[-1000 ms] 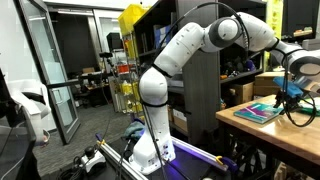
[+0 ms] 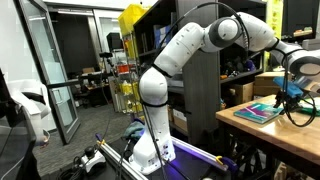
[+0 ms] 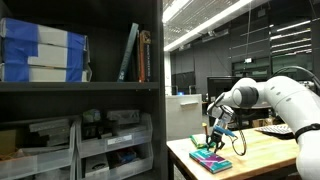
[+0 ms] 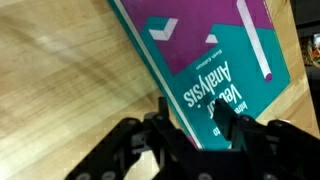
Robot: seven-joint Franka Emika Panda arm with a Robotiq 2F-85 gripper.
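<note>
A teal and purple book (image 4: pixel 215 75) titled "Vector Analysis" lies flat, cover up, on the wooden table. It shows as a teal patch in exterior view 1 (image 2: pixel 256 112) and as a pink and teal one in exterior view 2 (image 3: pixel 211 160). Along its near edge, my gripper has its two dark fingers, one over the cover and one just off the spine. The exact contact under the fingertips is hidden. From outside, the gripper (image 2: pixel 286 108) sits low at the book's right end.
Bare wood of the table (image 4: pixel 60 70) spreads left of the book in the wrist view. Cardboard boxes (image 2: pixel 240 93) stand behind it. A dark shelf with bins (image 3: pixel 110 135) and upright books (image 3: pixel 130 52) fills the left of exterior view 2.
</note>
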